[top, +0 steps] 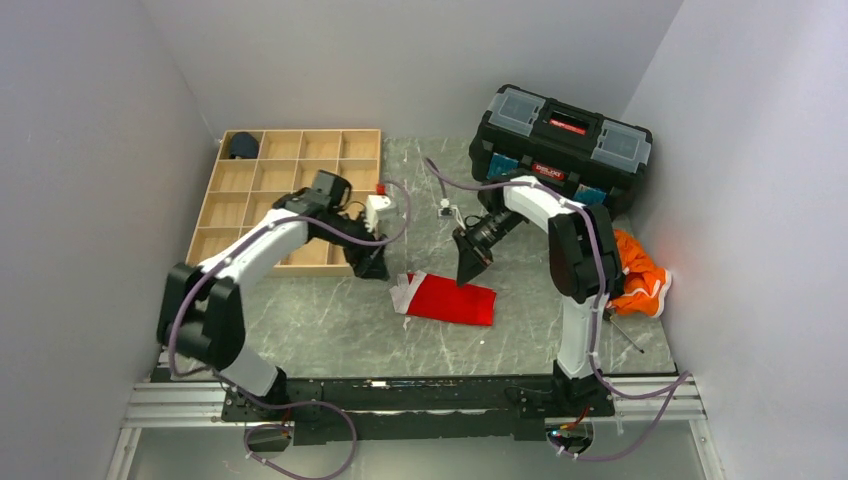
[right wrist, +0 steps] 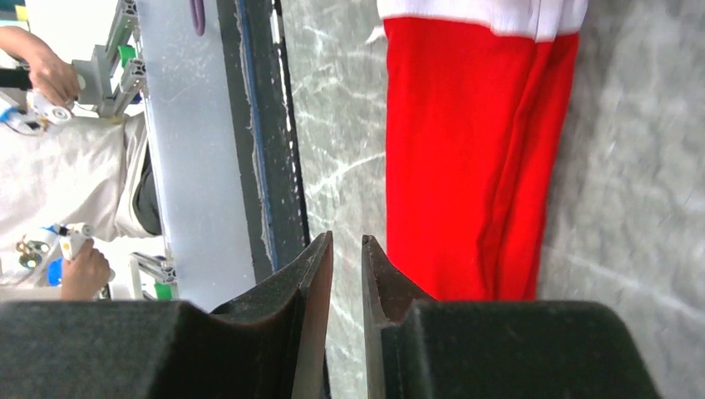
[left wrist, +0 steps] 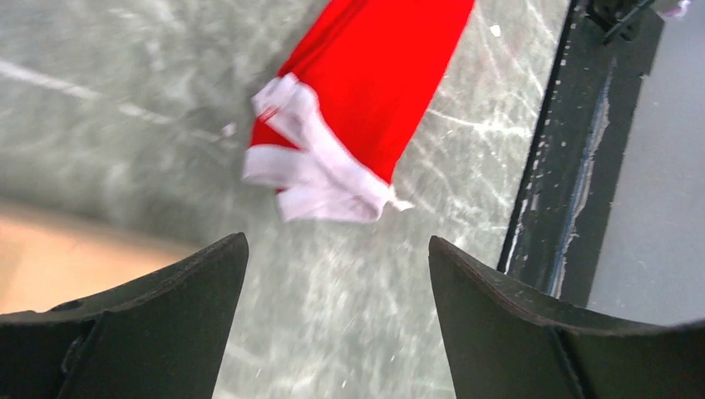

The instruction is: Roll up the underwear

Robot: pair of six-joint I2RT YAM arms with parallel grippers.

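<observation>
The red underwear [top: 450, 298] lies folded into a flat strip on the marble table, its bunched white band at the left end. My left gripper hangs left of and above that band end, fingers parted with nothing between them. My right gripper is over the red cloth toward its right part, its fingertips a narrow gap apart and nothing seen held. In the right wrist view the red strip [right wrist: 449, 141] shows a lengthwise fold along one side.
A wooden compartment box [top: 233, 178] with a dark folded item stands at back left. A black toolbox [top: 555, 140] sits at back right, and orange cloth [top: 645, 280] at right. The table's front-left is clear.
</observation>
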